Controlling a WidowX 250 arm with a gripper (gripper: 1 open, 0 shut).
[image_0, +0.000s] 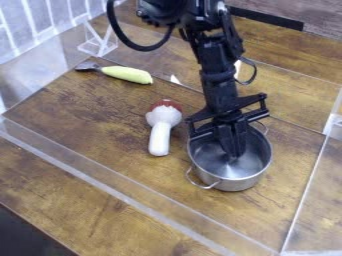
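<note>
My gripper (234, 140) reaches down into a steel pot (230, 172) at the right, its black linkage over the pot's far rim and its fingertips inside. It looks shut, and nothing shows between the fingers, though the tips are hard to make out. Left of the pot lies a white object with a red-topped, rounded head (162, 127).
A small utensil (88, 67) with a thick yellow-green handle lies at the back left. A clear stand (100, 38) is behind them. Bare wooden table fills the front left, and clear panels edge the area.
</note>
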